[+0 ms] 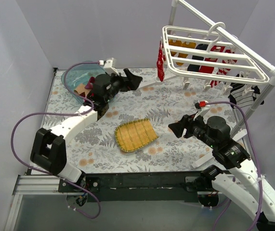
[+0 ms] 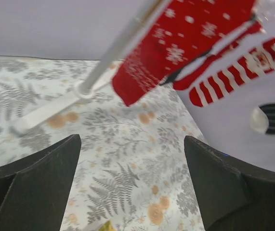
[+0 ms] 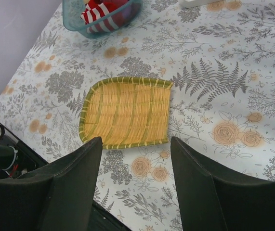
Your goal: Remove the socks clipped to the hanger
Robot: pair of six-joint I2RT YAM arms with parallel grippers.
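Observation:
A white hanger (image 1: 209, 54) hangs from a pole at the upper right. Clipped along it are a red snowflake sock (image 2: 176, 43), a mustard sock (image 1: 181, 45), a dark sock (image 1: 197, 57), a red sock (image 1: 212, 60), a red-and-white striped sock (image 2: 233, 77) and striped black ones (image 1: 243, 94). My left gripper (image 1: 136, 79) stands open left of the red snowflake sock, apart from it, nothing between its fingers. Over the table in front of the hanger, my right gripper is part open and empty. A blue basket (image 1: 72, 70) at the back left holds several socks.
A woven mat (image 1: 135, 135) lies mid-table on the patterned cloth. The hanger's slanted pole (image 1: 253, 108) rises close behind my right arm. White stand feet (image 1: 151, 83) rest on the table under the hanger.

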